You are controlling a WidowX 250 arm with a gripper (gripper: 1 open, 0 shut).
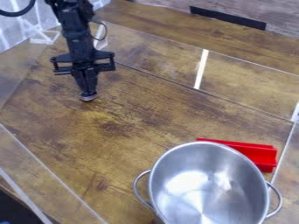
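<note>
My gripper (86, 93) points down at the upper left of the wooden table, shut. A small pale metal piece shows at its tips, low on the tabletop; whether it is held I cannot make out. A large steel pot (208, 187) with two side handles stands at the bottom right. Just behind the pot lies a red object (253, 150).
The middle and upper right of the wooden table (140, 122) are clear, apart from white tape strips. A dark edge with a pale border runs along the lower left.
</note>
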